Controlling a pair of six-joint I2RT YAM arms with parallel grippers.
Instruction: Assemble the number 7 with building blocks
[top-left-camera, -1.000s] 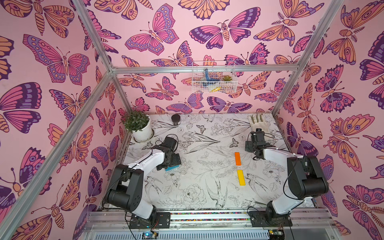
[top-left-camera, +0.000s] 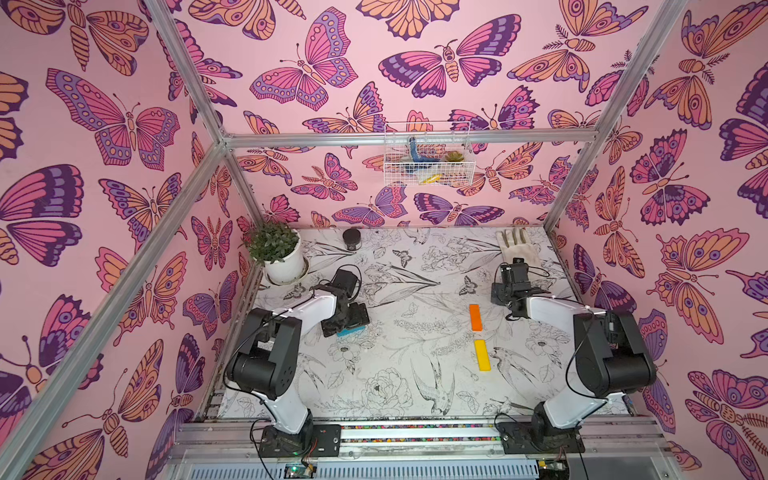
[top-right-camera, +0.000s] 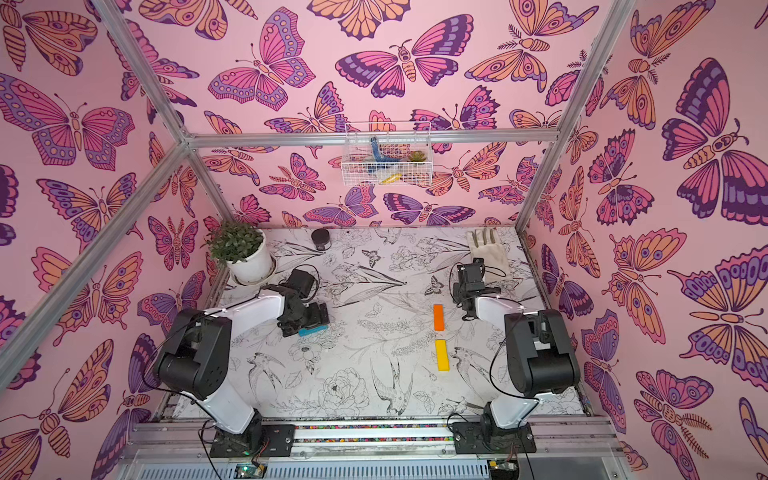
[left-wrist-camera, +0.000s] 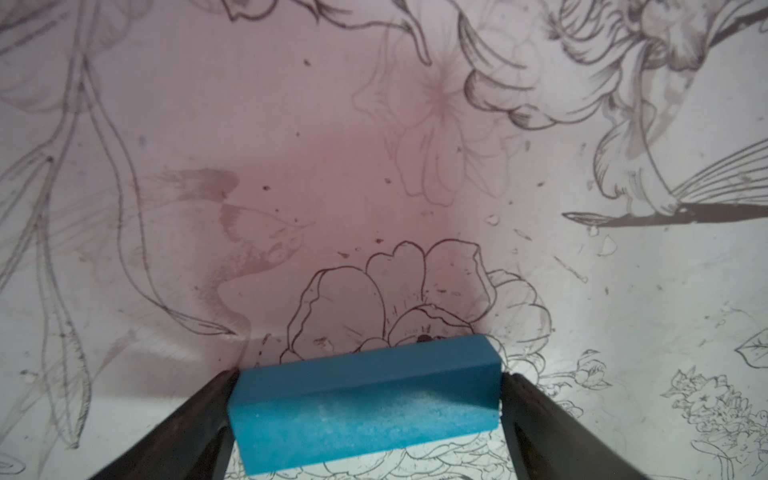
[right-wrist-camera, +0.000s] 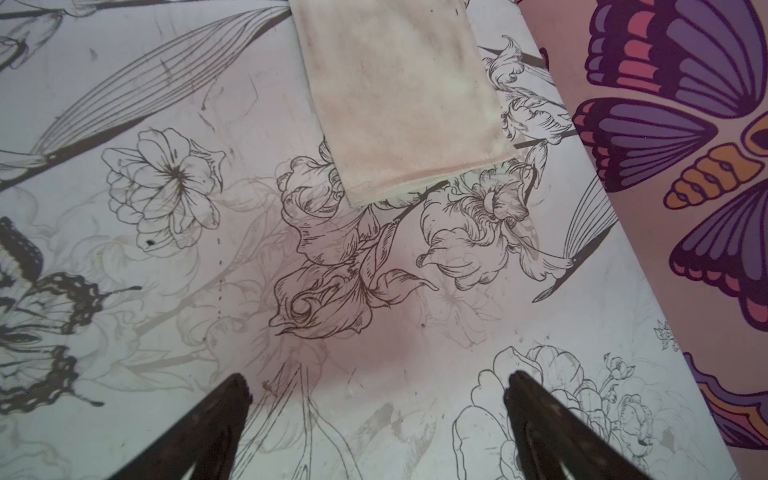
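Near the bottom of the left wrist view a blue block (left-wrist-camera: 368, 400) lies lengthwise between the fingertips of my left gripper. The gripper is spread wide, one fingertip close to each end of the block; contact cannot be told. From above, only a strip of that blue block (top-left-camera: 350, 330) shows past the gripper. An orange block (top-left-camera: 476, 317) and a yellow block (top-left-camera: 482, 355) form a rough upright line on the right half of the table. My right gripper stands open over bare table, to the right of the orange block, nothing between its fingers.
A potted plant (top-left-camera: 276, 252) is at the back left, with a small dark cup (top-left-camera: 352, 238) near it. At the back right lies a pale glove (right-wrist-camera: 408, 96), beyond my right gripper. Bare table separates the blue block from the orange and yellow ones.
My left gripper has shifted a little to the right, and the visible strip of the blue block sits slightly further right too. The right arm and the other blocks look unmoved.
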